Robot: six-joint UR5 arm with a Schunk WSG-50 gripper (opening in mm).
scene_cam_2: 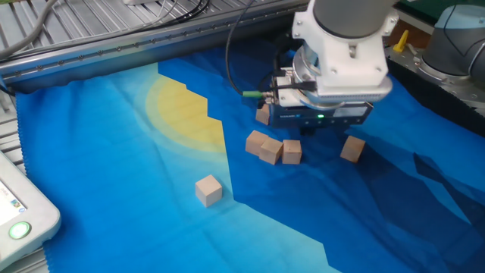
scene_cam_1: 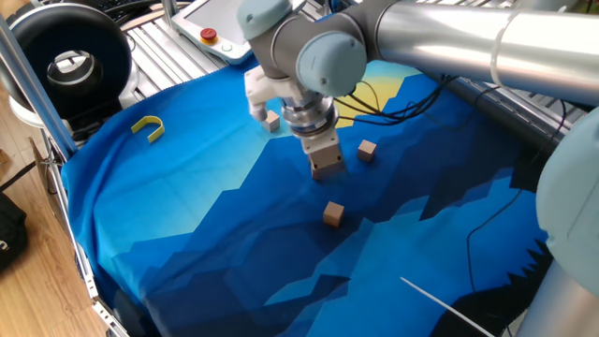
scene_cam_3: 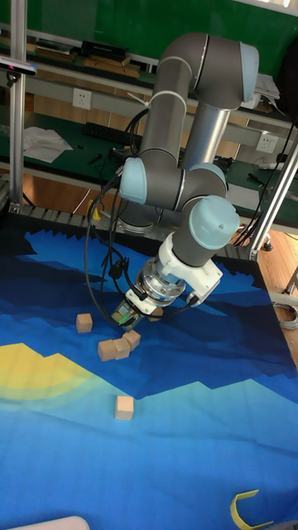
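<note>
My gripper points down over the cloth among small wooden cubes; its fingers are too blurred and hidden to show whether they are apart. In exterior view 2 three cubes sit close together: a left one, a middle one and a right one. Behind the gripper body a further cube is partly covered. One cube stands alone to the right, another alone at the front left. Exterior view 3 shows the gripper just behind the cluster.
A blue cloth with a yellow sun covers the table. The yellow curved piece lies near its left edge. A teach pendant sits beside the cloth. Black cables hang by the wrist. The cloth's near side is largely free.
</note>
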